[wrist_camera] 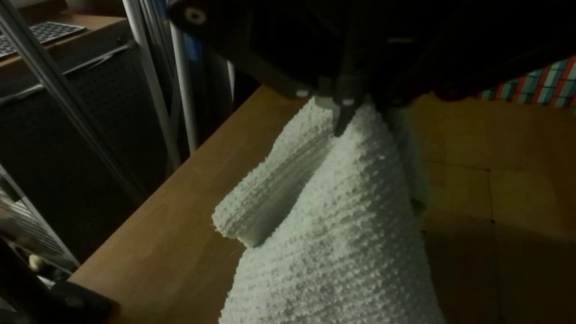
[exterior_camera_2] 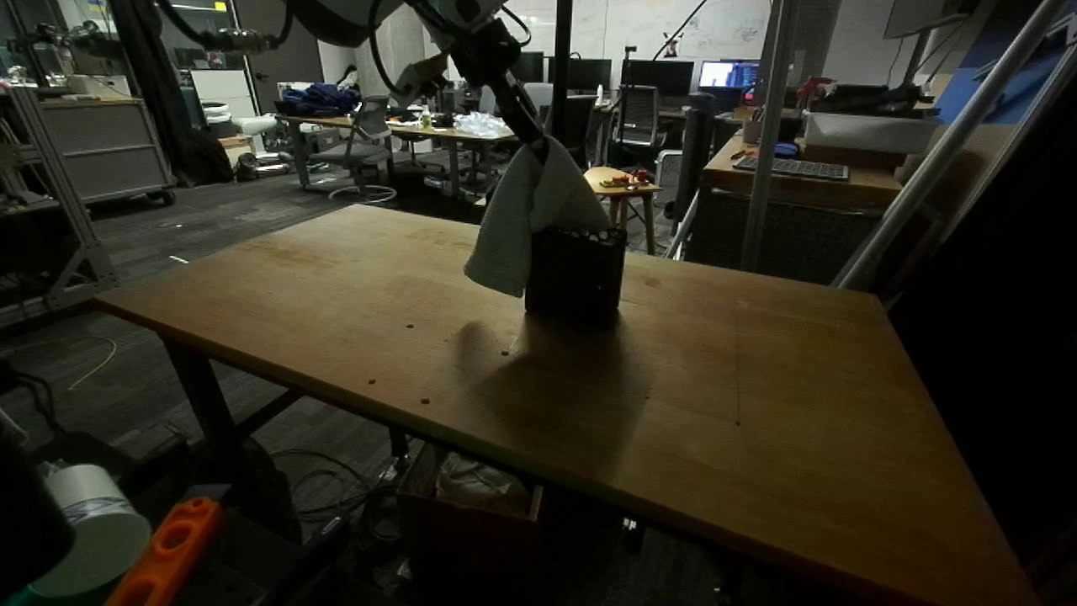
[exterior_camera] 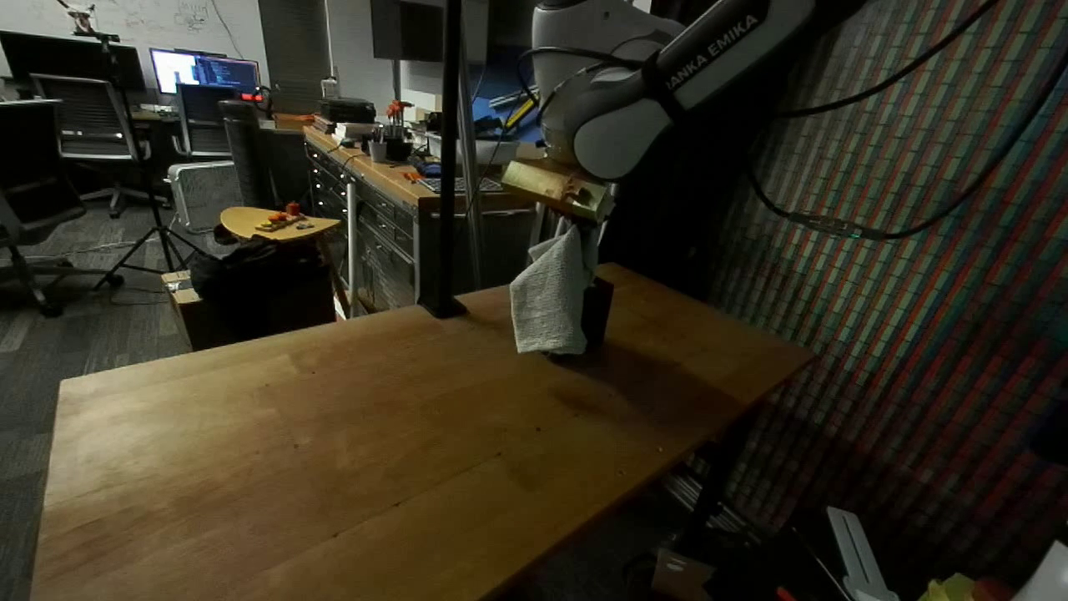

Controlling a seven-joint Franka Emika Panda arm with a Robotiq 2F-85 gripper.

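A pale, ribbed cloth (wrist_camera: 345, 243) hangs in folds from my gripper, which is shut on its upper end. In exterior view 1 the cloth (exterior_camera: 548, 300) drapes in front of a black box (exterior_camera: 597, 315) on the table and covers much of it. Exterior view 2 has the gripper (exterior_camera_2: 538, 146) above the black box (exterior_camera_2: 575, 273), with the cloth (exterior_camera_2: 505, 227) hanging beside and partly over the box's top edge. The box's inside cannot be seen, nor whether cloth and box touch.
The wooden table (exterior_camera: 300, 451) is otherwise bare, with wide free room towards its near left. A dark upright post (exterior_camera: 450, 180) stands at the table's far edge, left of the cloth. Metal poles (wrist_camera: 156, 81) rise just beyond that edge.
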